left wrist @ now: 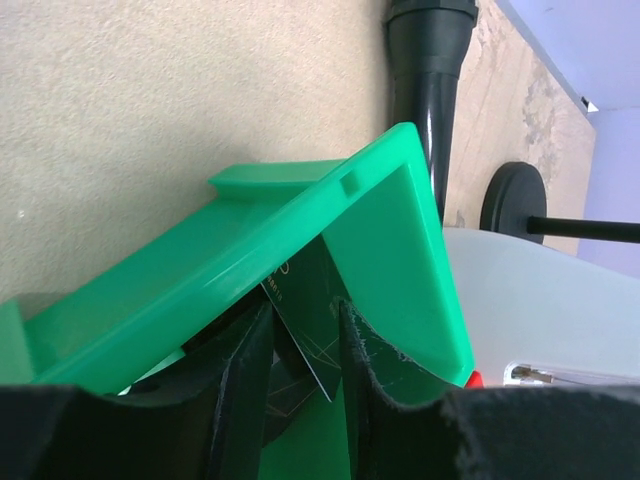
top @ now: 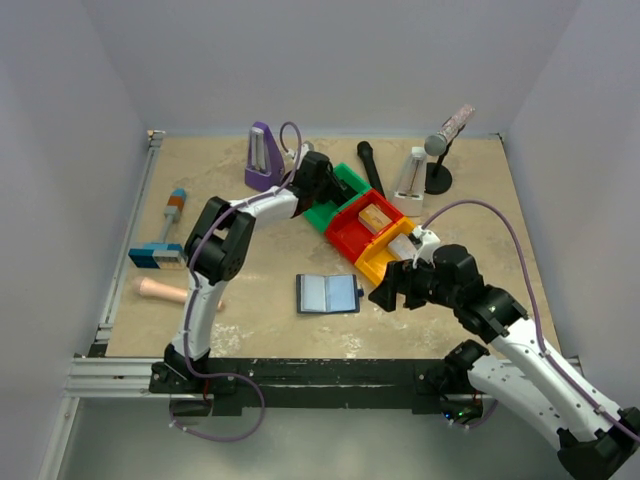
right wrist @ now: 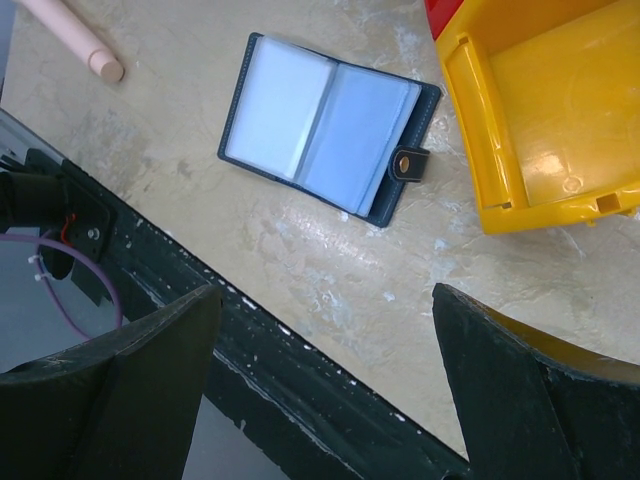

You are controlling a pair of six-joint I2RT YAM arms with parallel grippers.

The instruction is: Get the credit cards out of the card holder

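My left gripper reaches down into the green bin (left wrist: 390, 270), part open, with its fingertips at a thin dark card-like piece (left wrist: 305, 290); whether it grips it I cannot tell. Another dark item lies beneath, partly hidden. An open holder (right wrist: 320, 135) with pale sleeves and a dark edge lies flat on the table near the front middle. My right gripper hangs open in front of the yellow bin (right wrist: 550, 100), with nothing between its fingers.
A red bin (top: 350, 230) joins the green and yellow bins. A black microphone (top: 370, 165), white device (top: 410, 185), stand (top: 438, 178), purple object (top: 262, 160), brush (top: 157, 255) and roller (top: 160, 290) surround them. The front middle has free room.
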